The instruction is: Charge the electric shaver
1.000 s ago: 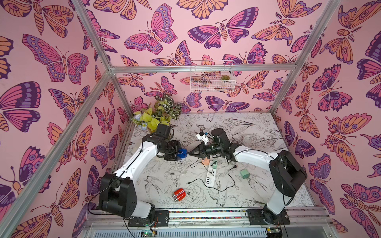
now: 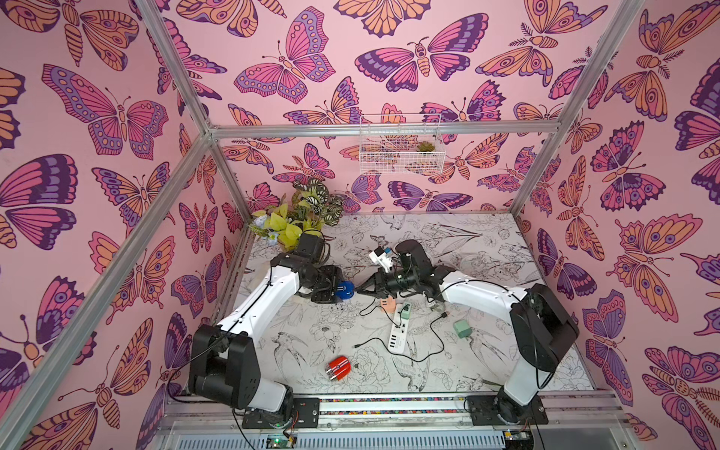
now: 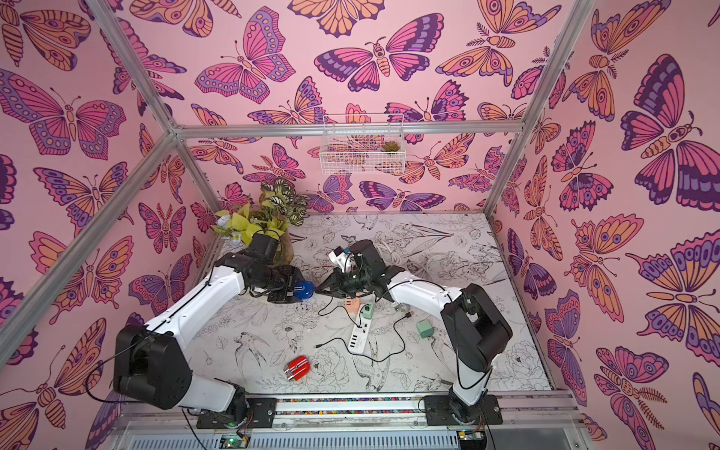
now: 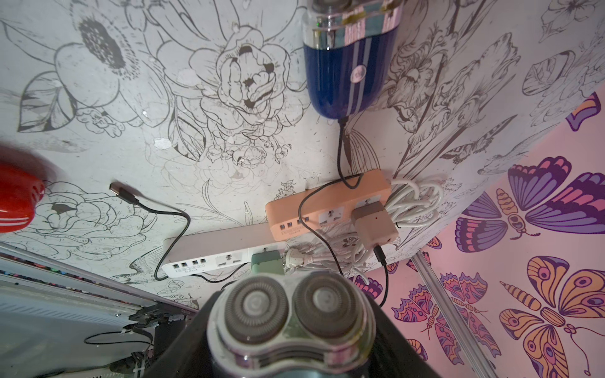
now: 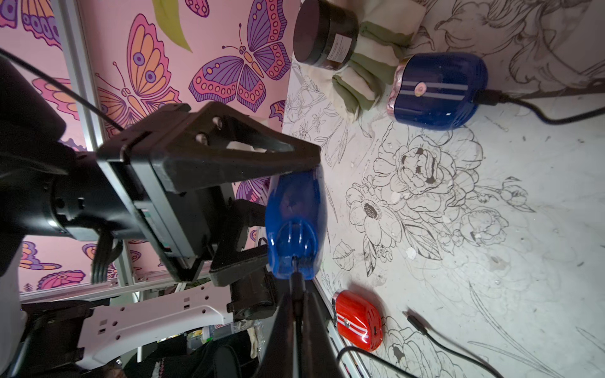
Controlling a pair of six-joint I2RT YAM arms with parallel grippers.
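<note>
A blue shaver (image 5: 293, 220) is held aloft by my left gripper (image 2: 339, 289), shut on it, with its twin heads (image 4: 286, 308) toward the wrist camera. My right gripper (image 2: 361, 291) is just beside its bottom end, shut, with a black cable (image 5: 297, 296) running from that end; whether the plug is seated is unclear. A second blue shaver (image 5: 441, 91) lies on the table with a cable connected. A red shaver (image 5: 356, 320) lies near the front, close to a loose cable connector (image 5: 416, 322).
A white power strip (image 4: 208, 245) and an orange one (image 4: 302, 204) with adapters and tangled cables occupy the middle. A plant (image 2: 288, 225) stands at the back left, a green block (image 2: 462, 327) on the right, a dark jar (image 5: 318, 34) behind. The front right table is fairly clear.
My right gripper has drawn very slightly back from the held shaver's end; otherwise almost nothing has moved.
</note>
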